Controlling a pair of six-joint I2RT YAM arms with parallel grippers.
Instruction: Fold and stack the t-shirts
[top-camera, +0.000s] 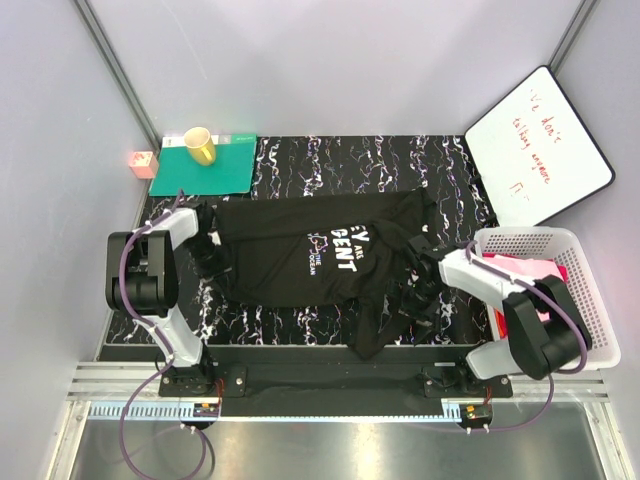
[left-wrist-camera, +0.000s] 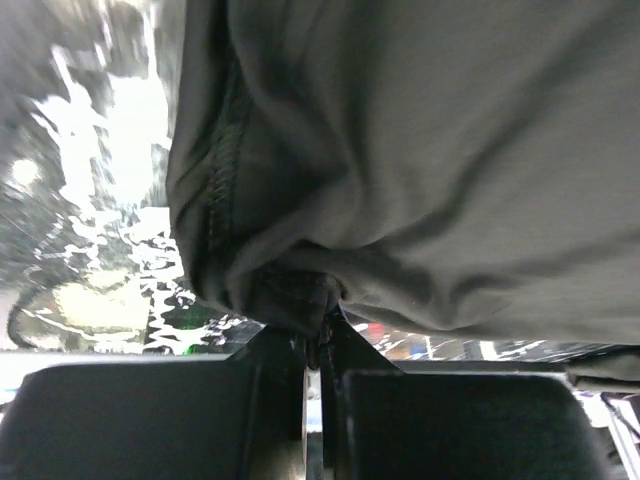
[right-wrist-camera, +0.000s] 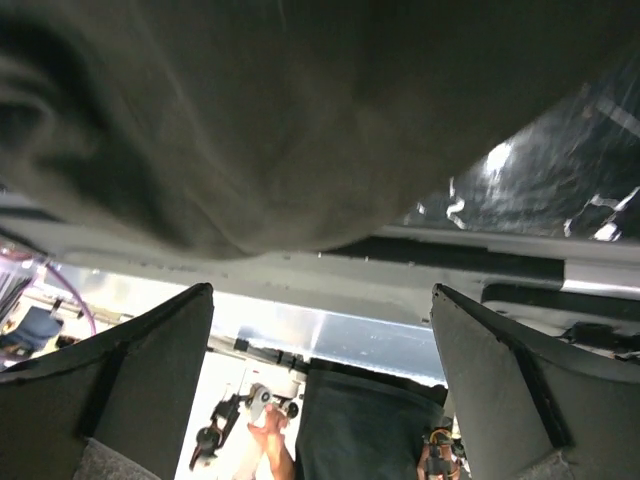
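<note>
A black t-shirt (top-camera: 290, 275) with white lettering lies spread on the dark marble table, a sleeve hanging toward the front edge at the right. My left gripper is shut at the shirt's left edge, gathered fabric (left-wrist-camera: 290, 290) pinched at its fingertips. My right gripper stands open over the shirt's lower right part (right-wrist-camera: 300, 150) near the table's front edge, nothing gripped between its fingers.
A white basket (top-camera: 590, 290) with pink and red cloth stands at the right, below a whiteboard (top-camera: 535, 150). A teal mat (top-camera: 210, 175) with a yellow mug (top-camera: 200, 148) and a pink box (top-camera: 143, 165) sit back left. Walls enclose the table.
</note>
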